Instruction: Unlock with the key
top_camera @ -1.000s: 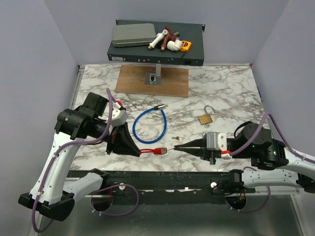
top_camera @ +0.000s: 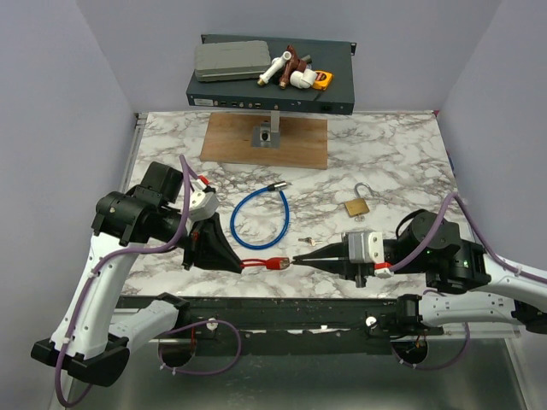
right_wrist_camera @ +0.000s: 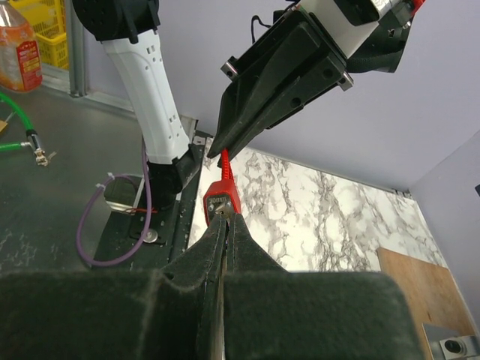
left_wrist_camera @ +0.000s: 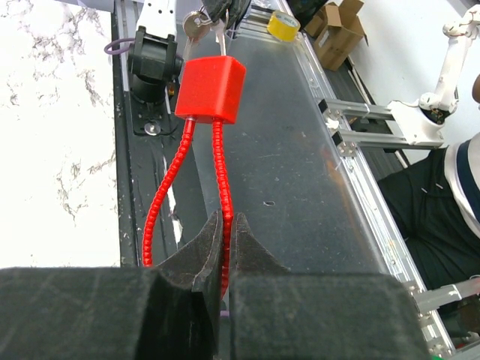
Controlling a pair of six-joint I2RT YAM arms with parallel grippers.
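A red lock body [left_wrist_camera: 211, 88] with a beaded red cable [left_wrist_camera: 169, 187] is held up by my left gripper [top_camera: 242, 267], shut on one strand of the cable. Facing it from the right in the top view is my right gripper [top_camera: 295, 260], also shut. A silver key [left_wrist_camera: 223, 39] runs from the right fingertips to the lock's face, with a second key [left_wrist_camera: 196, 27] hanging beside it. How deep the key sits in the lock cannot be told. In the right wrist view, the lock's face [right_wrist_camera: 221, 204] lies straight ahead of the fingertips.
On the marble table lie a blue cable lock [top_camera: 232, 224], a small key set [top_camera: 309, 241] and a brass padlock [top_camera: 356, 207]. A wooden board with a latch [top_camera: 266, 135] stands behind, under a loaded shelf [top_camera: 256, 94].
My right gripper has moved left toward the lock, closing the gap between them. The left gripper and the lock stay almost where they were.
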